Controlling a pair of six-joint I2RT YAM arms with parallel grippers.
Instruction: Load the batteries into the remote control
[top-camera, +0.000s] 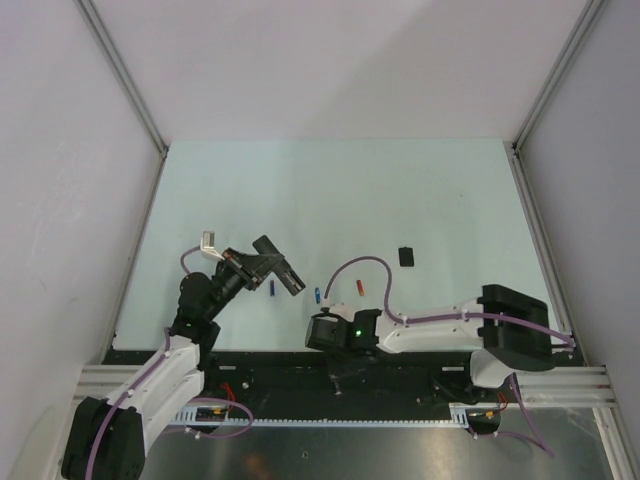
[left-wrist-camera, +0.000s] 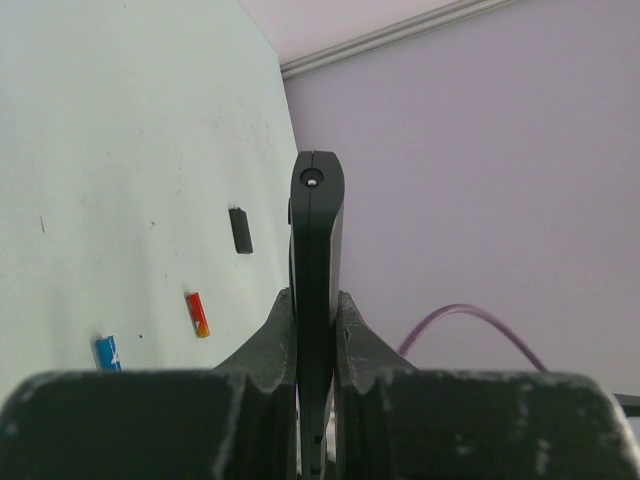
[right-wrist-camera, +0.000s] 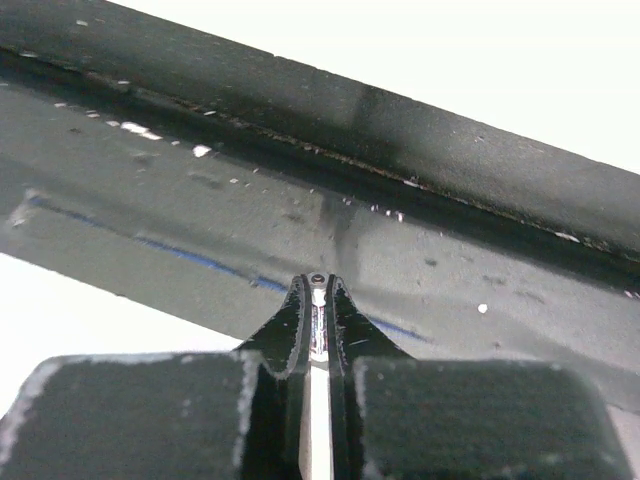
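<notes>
A black remote control (left-wrist-camera: 315, 230) is held by my left gripper, standing between its fingers; from above, the remote (top-camera: 280, 265) tilts above the table. Batteries lie on the table: a blue one (left-wrist-camera: 107, 352), an orange-red one (left-wrist-camera: 197, 314), and a dark blue one (top-camera: 272, 287). My right gripper is shut on a small silver-capped object, probably a battery, low over the dark strip at the table's front edge.
A small black rectangle (top-camera: 406, 256), perhaps the battery cover, lies on the right of the table. The back of the white table (top-camera: 330, 180) is clear; walls border both sides.
</notes>
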